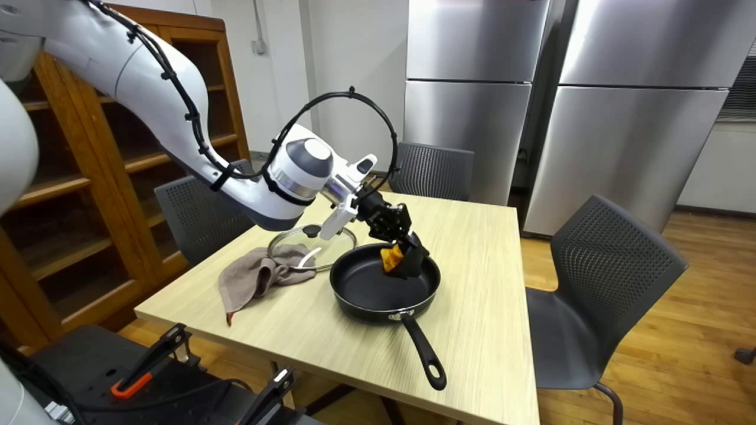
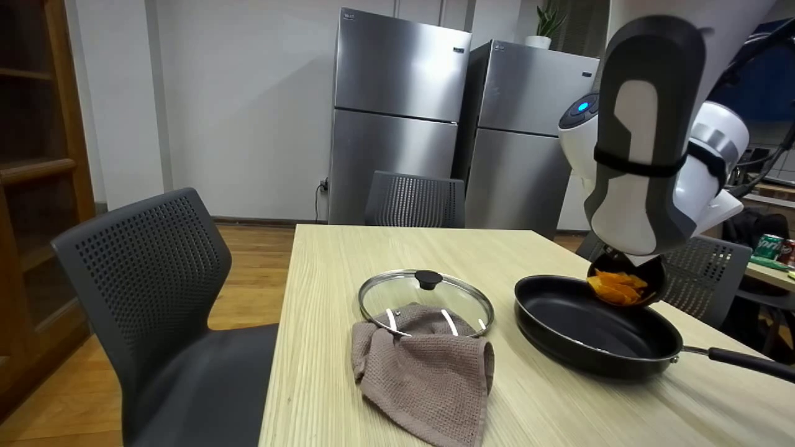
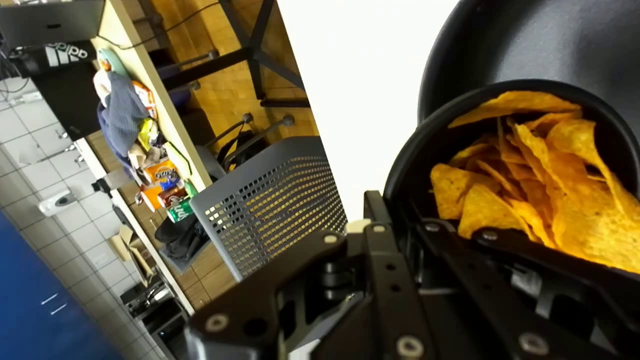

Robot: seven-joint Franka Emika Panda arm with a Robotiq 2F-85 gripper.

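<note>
A black bowl [image 3: 403, 161] full of orange chips [image 3: 534, 180] is tipped over the black frying pan [image 1: 375, 283], its mouth facing the pan. My gripper is shut on the bowl's rim and wall. In exterior view 2 the chips [image 2: 617, 286] sit inside the tilted bowl [image 2: 649, 277], above the far side of the pan [image 2: 596, 328]. The pan's visible floor is bare. In exterior view 1 the bowl [image 1: 409, 263] hides part of the pan's far right rim.
A glass lid [image 2: 426, 280] leans on a crumpled brown towel [image 2: 432, 380] beside the pan. The pan handle [image 1: 423, 353] points toward the table's near edge. Chairs [image 1: 606, 283] stand around the table [image 1: 489, 283], whose right side is clear.
</note>
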